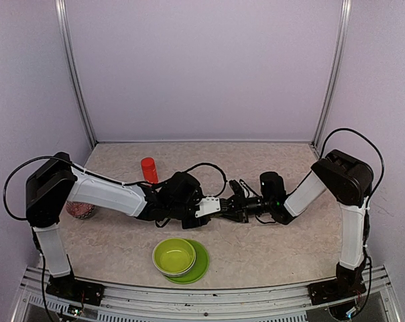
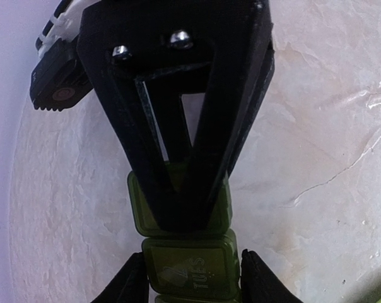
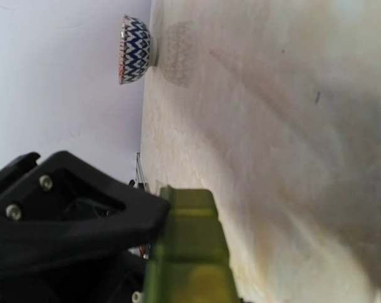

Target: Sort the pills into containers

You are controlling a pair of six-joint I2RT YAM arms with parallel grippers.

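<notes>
A green pill organizer, marked TUES on one lid, is held by my right gripper [image 1: 233, 204], which is shut on it; in the right wrist view the organizer [image 3: 193, 246] reaches up from the bottom. My left gripper has its fingertips either side of the TUES compartment, part open; whether they touch it is unclear. In the top view both grippers meet at the middle of the table, largely hiding the organizer. No pills can be clearly made out.
A yellow-green bowl [image 1: 174, 255] sits on a green plate [image 1: 198, 270] at the front. A red cylinder [image 1: 149, 170] stands at back left. A patterned bowl [image 1: 78, 210] is at the left, partly behind the left arm. The back and front right of the table [image 1: 296, 255] are clear.
</notes>
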